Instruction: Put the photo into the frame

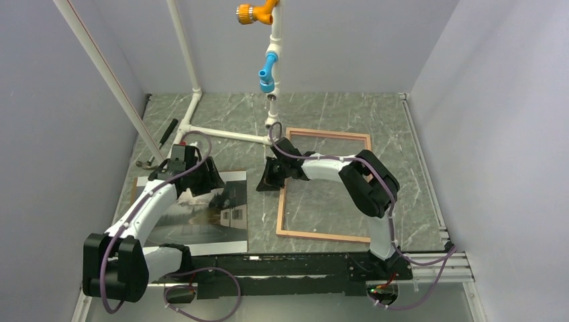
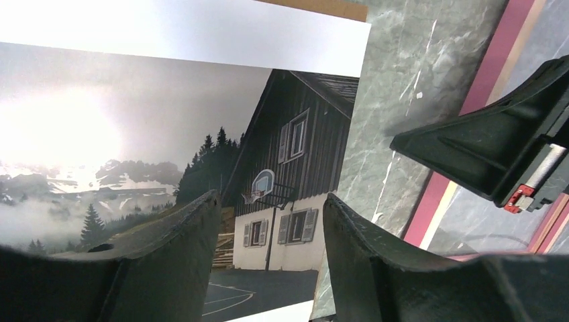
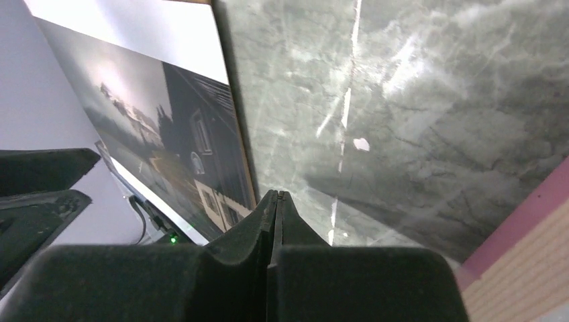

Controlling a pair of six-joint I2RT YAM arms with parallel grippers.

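Note:
The photo (image 1: 231,231), a misty landscape with a dark house and white borders, lies on a brown board (image 2: 322,7) on the left of the table. Over its right part my left gripper stands open, nothing between the fingers. To the right is the empty wooden frame (image 1: 322,237), lying flat. My right gripper is shut with nothing visible between its fingertips, above the strip of table between photo and frame. The right arm hides part of the frame, and the left arm covers part of the photo.
A hammer (image 1: 168,132) lies at the back left, close to a white pipe stand (image 1: 225,133). Orange and blue fittings hang on the upright pipe. Bare marble tabletop (image 1: 402,174) stretches to the right of the frame.

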